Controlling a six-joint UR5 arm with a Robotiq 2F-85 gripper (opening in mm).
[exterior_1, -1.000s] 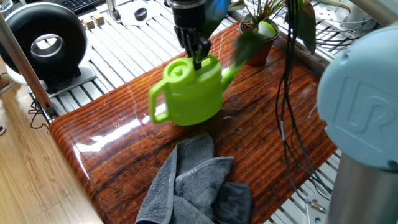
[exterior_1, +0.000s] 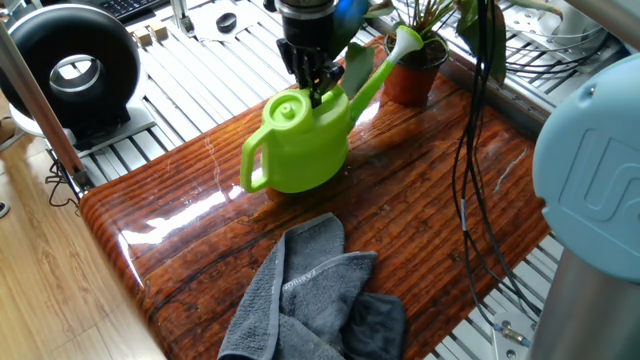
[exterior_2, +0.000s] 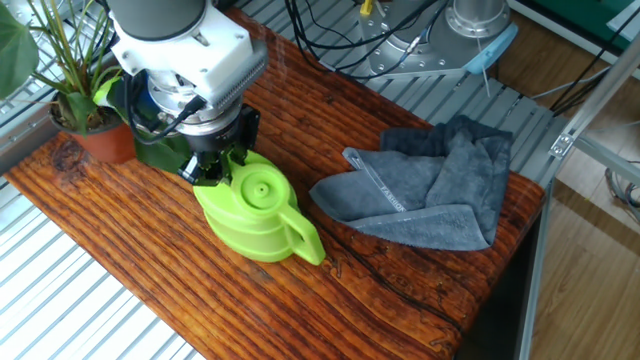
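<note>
A lime-green watering can (exterior_1: 305, 155) is upright at the far part of the wooden table, its handle toward the left and its spout (exterior_1: 375, 85) reaching up to the potted plant (exterior_1: 408, 82). My black gripper (exterior_1: 316, 98) comes down from above and is shut on the can's upper edge, beside the round lid. In the second exterior view the can (exterior_2: 255, 205) shows from above, with the gripper (exterior_2: 225, 172) at its plant-side edge; the arm covers much of the spout there. Whether the can's base touches the table is hard to tell.
A crumpled grey towel (exterior_1: 305, 290) lies on the near part of the wooden table (exterior_1: 190, 185). Black cables (exterior_1: 465, 190) hang at the right, before the blue-capped arm joint (exterior_1: 590, 165). Left of the can, the tabletop is clear.
The can has shifted slightly up in the first view, along with the gripper. A leaf that hid the spout now lies behind it, and the spout's head shows above the pot.
</note>
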